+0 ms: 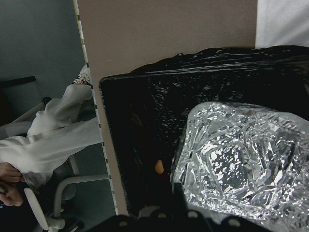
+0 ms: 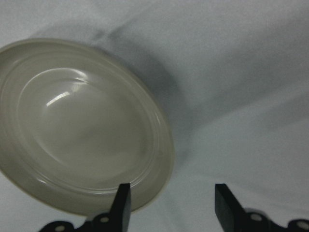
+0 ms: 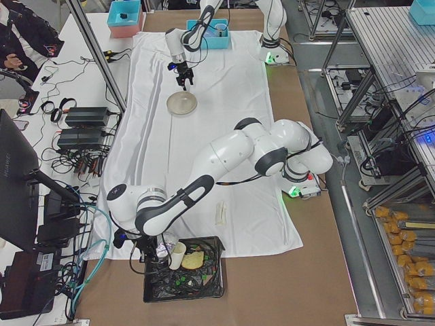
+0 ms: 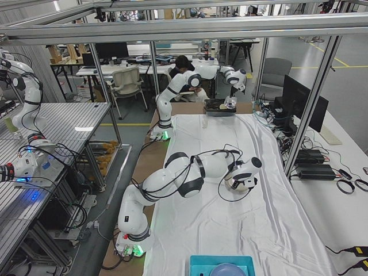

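Observation:
A black bag-lined tray (image 3: 183,291) holds a white cup (image 3: 177,258) and a yellow piece (image 3: 192,260). Crumpled silver foil is over the tray at my left gripper; its fingers are shut on it. My right gripper stands open above the white cloth, beside the rim of a beige plate (image 2: 82,130), with nothing between its fingers.
A blue bin (image 4: 198,265) with a purple item sits at the near end in the camera right view. Monitor, cables and boxes line one side; a seated person is beyond the tray. The middle cloth is mostly clear.

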